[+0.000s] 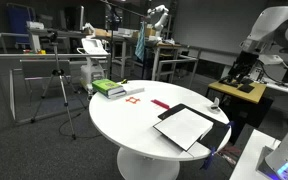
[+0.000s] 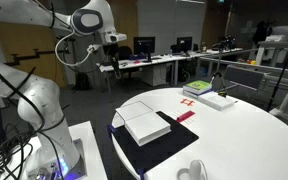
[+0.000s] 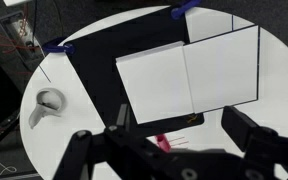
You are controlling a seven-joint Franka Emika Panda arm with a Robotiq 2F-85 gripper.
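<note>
My gripper hangs high over the table edge, its two dark fingers wide apart in the wrist view and nothing visible between them. In the first exterior view the gripper (image 1: pixel 246 77) is off to the right, well above the tabletop. A white box (image 3: pixel 156 86) lies on a black mat (image 3: pixel 96 72), with a white panel (image 3: pixel 224 70) like an opened lid or cover beside it. From the second exterior view the box (image 2: pixel 147 124) looks thick, with its sides showing. A red object (image 3: pixel 163 142) on the table shows beyond the fingers.
A white VR hand controller (image 3: pixel 48 104) stands near the table edge. Blue clamps (image 3: pixel 56 47) hold the mat's edge. Green-topped books (image 1: pixel 108 87), a white flat box (image 2: pixel 218 101) and small orange pieces (image 1: pixel 133 99) occupy the far side. Much of the white table (image 2: pixel 249 135) is bare.
</note>
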